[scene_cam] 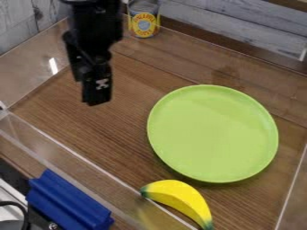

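Observation:
My black gripper (pixel 95 78) hangs at the upper left over the wooden surface, apart from the other things and somewhat blurred, with nothing visible held in it. A round green plate (pixel 213 131) lies at the right of centre. A yellow toy banana (pixel 181 198) lies below the plate, near the front.
A can (pixel 143 20) with a yellow label stands at the back. A blue ridged object (pixel 68 202) is at the lower left, outside the clear wall. The wooden floor left of the plate is clear, within low walls.

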